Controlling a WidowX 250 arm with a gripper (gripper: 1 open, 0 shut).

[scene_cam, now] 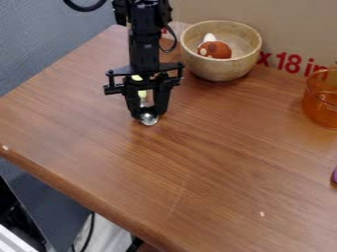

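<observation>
The black gripper [148, 106] is low over the wooden table [198, 187], left of the middle of the view. A small shiny silver object [149, 119] is at its fingertips, with a small pale yellow patch showing between the black parts above it. I cannot tell whether the fingers are shut on the silver object.
A wooden bowl [207, 62] holding a brown and white item stands behind on the right. An orange transparent container [321, 103] is at the right edge, with a purple thing below it. A cardboard box is at the back. The table's front and middle right are clear.
</observation>
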